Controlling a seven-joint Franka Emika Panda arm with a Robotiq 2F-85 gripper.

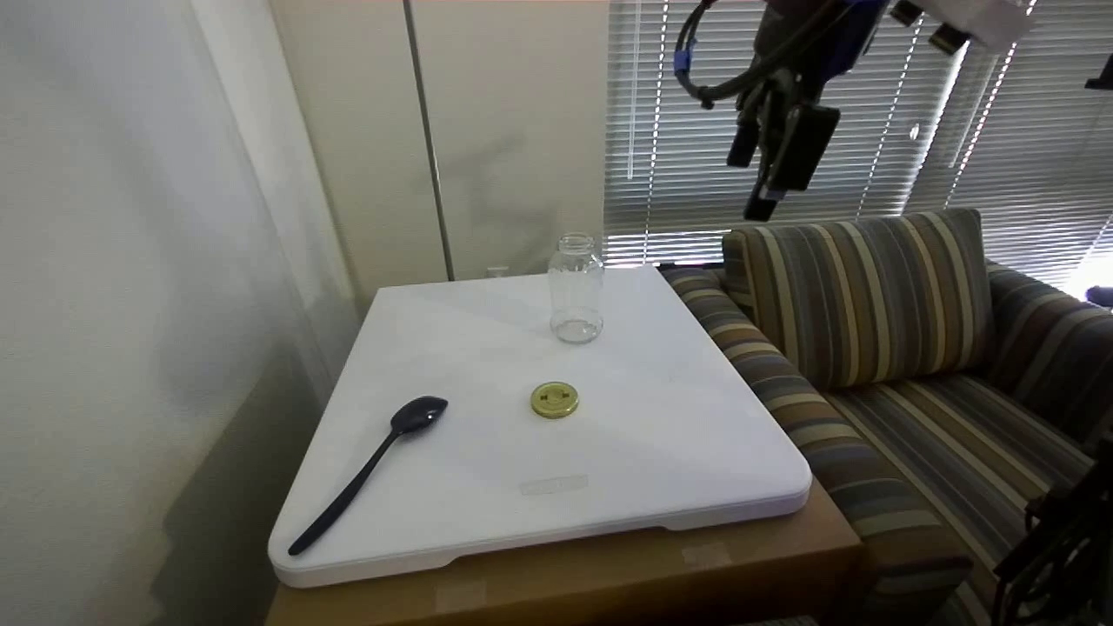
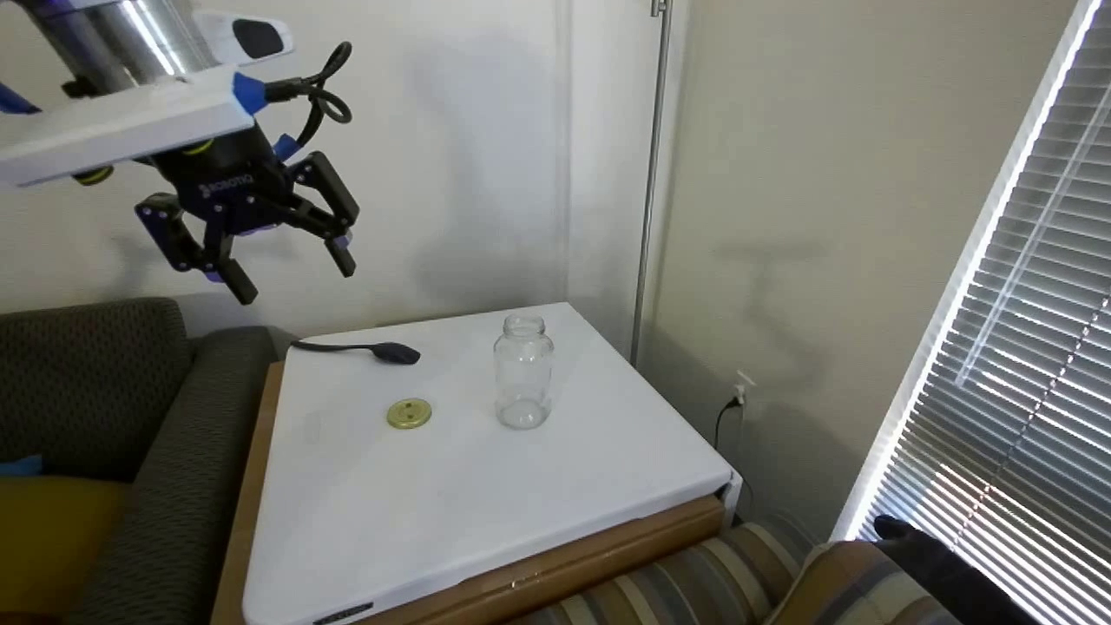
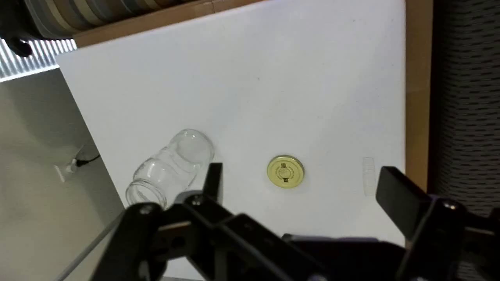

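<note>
A gold lid [image 1: 554, 400] lies flat on the white tabletop [image 1: 668, 449]. Behind it a clear glass jar [image 1: 576, 297] stands upright with its mouth uncovered. The black spoon [image 1: 373, 464] rests along the table's left side, its bowl toward the back. High above the surface hangs my gripper [image 2: 299, 287], open, with nothing between its fingers. From the wrist, the lid [image 3: 285, 171] appears in the gap between the fingers, far below them; the jar [image 3: 173, 164] is to the left, partly covered by the left finger. Most of the spoon is hidden there behind the gripper.
A striped armchair [image 1: 856, 303] adjoins the table's right side, and a wall [image 1: 156, 261] runs along its left. A thin metal pole [image 2: 654, 187] rises behind the table. The tabletop's front right corner is bare.
</note>
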